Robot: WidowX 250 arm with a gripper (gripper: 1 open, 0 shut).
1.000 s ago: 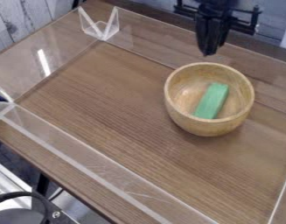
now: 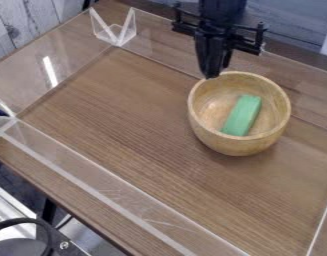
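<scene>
A round wooden bowl (image 2: pixel 209 124) sits right of centre on the wooden table, with an oblong green object (image 2: pixel 241 116) lying inside it. My black gripper (image 2: pixel 210 72) is just above the bowl's back rim, its narrow tip pointing down and shut, with nothing visible between its fingers.
A clear plastic V-shaped piece (image 2: pixel 114 28) is at the back left. Clear plastic strips run along the table's left side and front. Dark cables lie at the lower-left corner, off the table. The table's middle and front are clear.
My gripper has moved left and a little downward, toward the bowl's back-left rim. The bowl and green object look unmoved.
</scene>
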